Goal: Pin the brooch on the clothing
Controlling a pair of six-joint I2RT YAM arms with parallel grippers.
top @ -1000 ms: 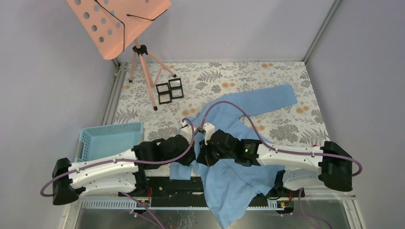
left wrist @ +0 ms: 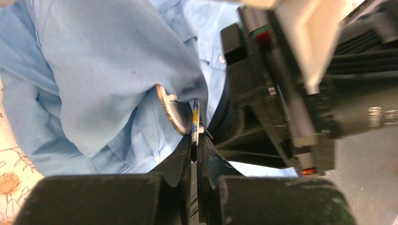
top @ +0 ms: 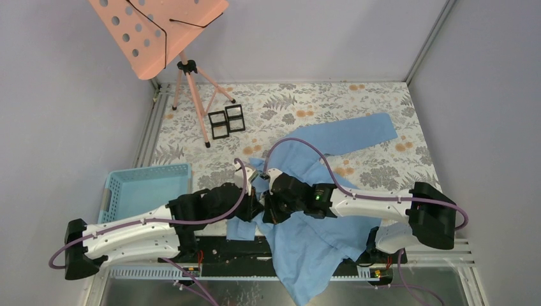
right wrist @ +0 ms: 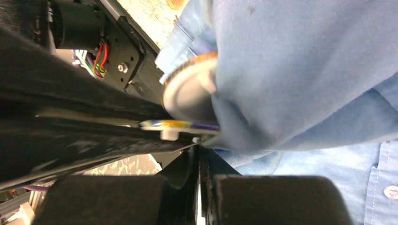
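Observation:
A thin brooch (left wrist: 195,118), seen edge-on with a yellow and blue face, stands in my left gripper, which is shut on it. In the right wrist view the same brooch (right wrist: 180,125) has a white nub and a fine pin beneath, beside the fold of the blue shirt (right wrist: 300,70). My right gripper is shut, its tips at the pin and the cloth's edge. Whether pin or fabric lies between them, I cannot tell. Behind, a round pale disc with a brown rim (right wrist: 190,91) touches the fold. From above, the arms hide the brooch.
The shirt (top: 319,236) spreads across the table and over its front edge. At left stands an empty blue basket (top: 150,191). Black frames (top: 227,121) lie by the pink stand (top: 196,95).
Both arms have shifted slightly left in the top view, the wrists staying close together. The shirt's spread on the table looks the same.

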